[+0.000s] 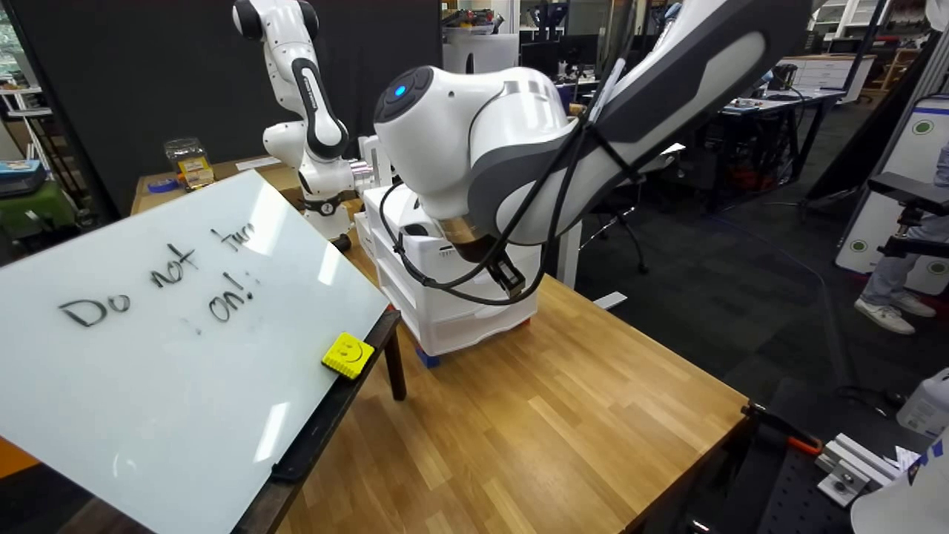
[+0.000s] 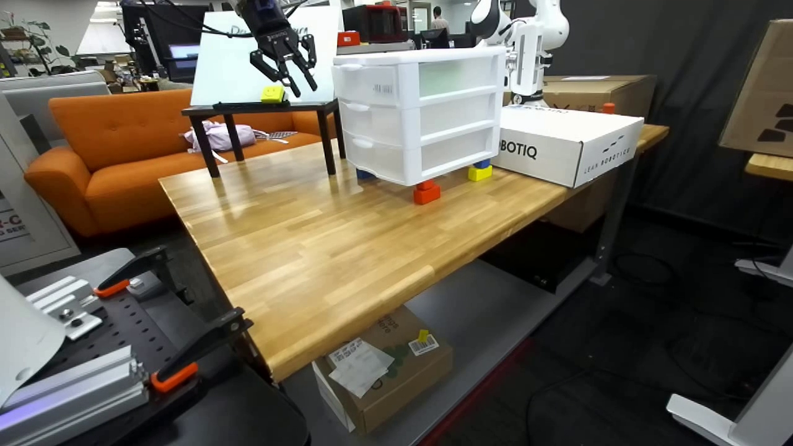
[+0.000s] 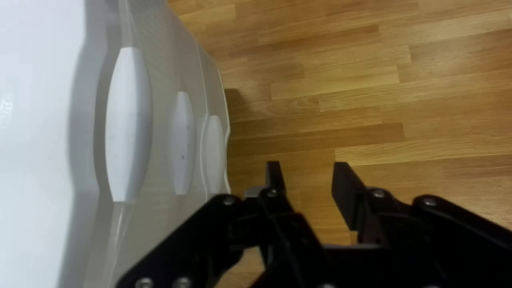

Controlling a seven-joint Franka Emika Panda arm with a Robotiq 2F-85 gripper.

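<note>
The white three-drawer unit stands on the wooden table, raised on coloured blocks. All its drawers look closed. In the wrist view its front runs down the left side, showing the top handle, the middle handle and the bottom handle. My gripper is open beside the drawer front, its black fingers apart with only table behind the gap. From the second exterior view, the gripper appears left of the unit with fingers pointing down. In the first exterior view, the arm and cables hide most of it.
A tilted whiteboard bearing handwriting stands on a dark stand, a yellow eraser on its lower edge. A white Robotiq box sits beyond the drawers. The near tabletop is clear.
</note>
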